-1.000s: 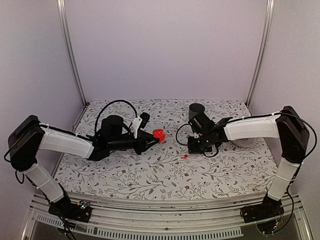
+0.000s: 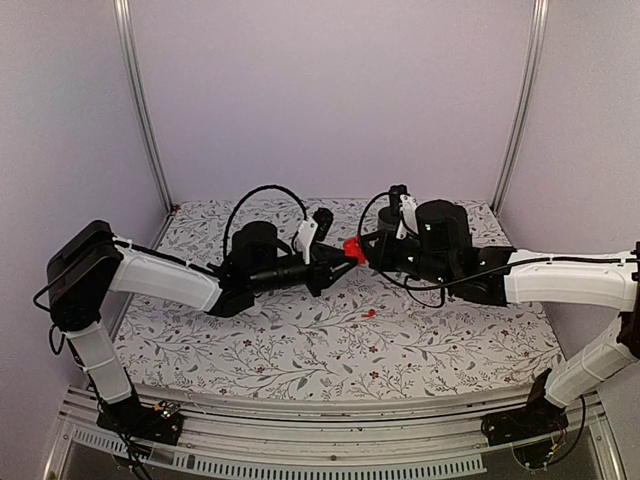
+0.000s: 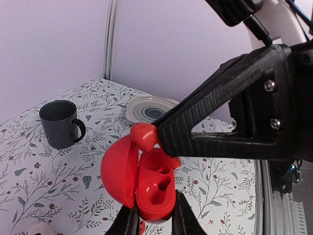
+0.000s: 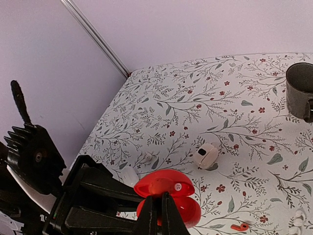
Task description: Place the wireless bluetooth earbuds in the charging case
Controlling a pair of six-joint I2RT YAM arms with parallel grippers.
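My left gripper [image 2: 338, 262] is shut on an open red charging case [image 3: 155, 198], held in the air near the middle, with its lid up and slots showing. My right gripper [image 2: 372, 250] is shut on a red earbud, holding it right at the case, above the slots; in the right wrist view its fingers [image 4: 166, 215] partly hide the bud. Another red earbud [image 4: 238, 226] lies on the table below.
A dark mug [image 3: 57, 128] and a round lidded dish [image 3: 151, 105] stand on the floral table. A pale pink case [image 4: 205, 155] and small white items [image 4: 297, 223] also lie there.
Both grippers have risen and come together: the left moved right with the case, the right lifted from the table with an earbud and moved left to the case.
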